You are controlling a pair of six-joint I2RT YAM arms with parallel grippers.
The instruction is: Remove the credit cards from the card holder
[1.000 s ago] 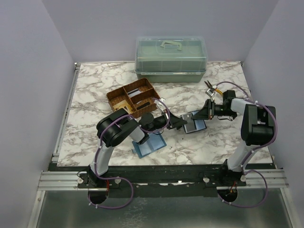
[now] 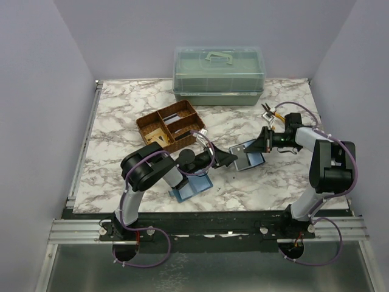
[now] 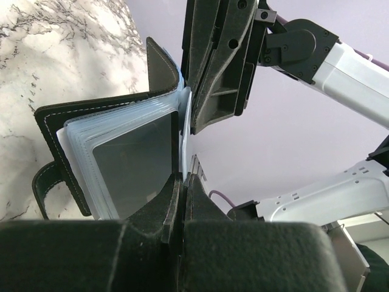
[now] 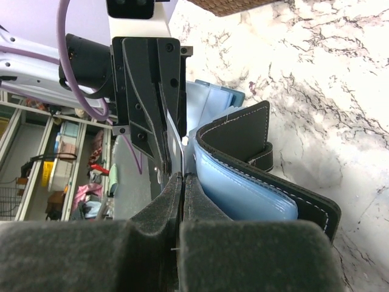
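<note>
The card holder (image 2: 253, 160), dark leather with clear blue-tinted sleeves (image 3: 109, 140) (image 4: 243, 188), stands open between my grippers at right of centre on the marble table. My left gripper (image 2: 234, 157) is shut at the edge of the holder's sleeves; a thin pale sleeve or card edge runs into its fingertips, and whether it is pinched cannot be made out. My right gripper (image 2: 255, 149) is also shut, at the upper edge of the holder opposite the left one, with a thin pale edge at its tips.
A brown compartment basket (image 2: 146, 121) holds small items at left. A blue object (image 2: 188, 191) lies under the left arm. A clear lidded box (image 2: 219, 73) stands at the back. Yellow-handled tools lie at the back right, beside the right arm.
My right arm has shifted slightly toward the front, and the holder between the grippers has moved a little with it. The left arm has barely moved.
</note>
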